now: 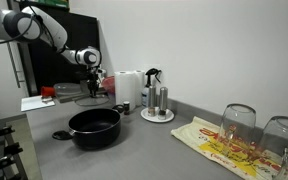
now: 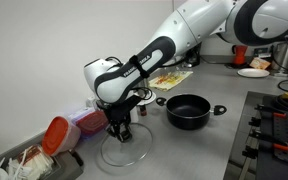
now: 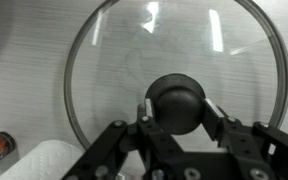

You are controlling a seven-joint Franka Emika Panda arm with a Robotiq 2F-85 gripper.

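A clear glass lid with a metal rim [image 2: 139, 153] is at the far end of the grey table, beneath my gripper [image 2: 122, 135]. In the wrist view, its round black knob [image 3: 176, 100] sits between my fingertips, and the fingers are shut on it. The lid's glass [image 3: 114, 65] spreads out flat beyond the knob. Whether it rests on the table or is slightly raised, I cannot tell. A black two-handled pot [image 1: 94, 125], open at the top, stands apart from the lid, nearer the exterior view 1 camera.
A white paper towel roll [image 1: 130, 88] stands by the wall, near a plate with bottles [image 1: 157, 114]. Red containers [image 2: 59, 133] and a dish rack [image 2: 24, 163] lie beyond the lid. Glass jars [image 1: 238, 122] and a yellow bag [image 1: 209, 140] are at the other end.
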